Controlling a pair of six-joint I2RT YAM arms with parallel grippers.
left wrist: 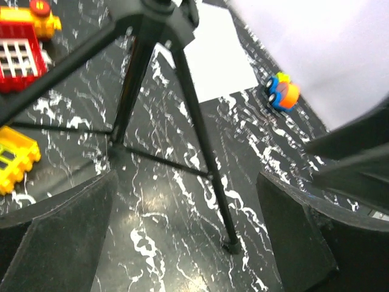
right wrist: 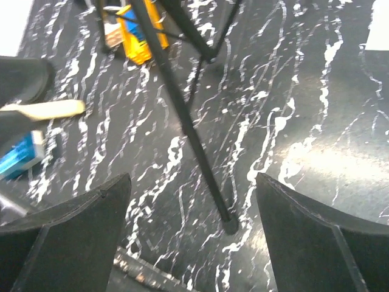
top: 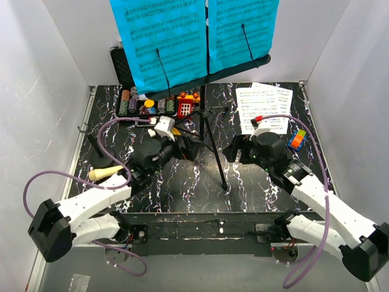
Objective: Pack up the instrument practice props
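Observation:
A black music stand with blue sheet music (top: 158, 42) stands mid-table on thin legs (left wrist: 200, 146). My left gripper (top: 186, 148) is open left of the stand's front leg, near a yellow toy (left wrist: 15, 159). My right gripper (top: 234, 146) is open right of the legs, one leg (right wrist: 203, 164) showing beyond its fingers. Red toy (top: 185, 106) and case of cylinders (top: 130, 115) lie behind. White score sheets (top: 258, 106) and a blue-orange toy (top: 297, 139) lie at right.
A pale cylindrical object (top: 103, 173) and a black stand-like item (top: 96, 146) lie at left. Walls enclose the table's sides and back; the front middle is fairly clear.

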